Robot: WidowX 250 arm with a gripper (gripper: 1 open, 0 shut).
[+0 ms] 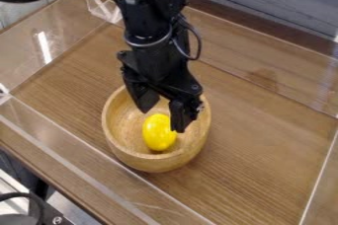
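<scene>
A round wooden bowl [126, 145] sits on the wooden table, with a yellow oval object [160, 135] lying in it. My black gripper [161, 106] hangs from the top centre over the bowl, its lower parts just above and behind the yellow object, partly hiding the bowl's back. Whether it is open or shut I cannot tell from this view.
Bare table [264, 150] stretches to the right and to the back. A pale wall or ledge runs along the top right. A black cable curls at the bottom left corner.
</scene>
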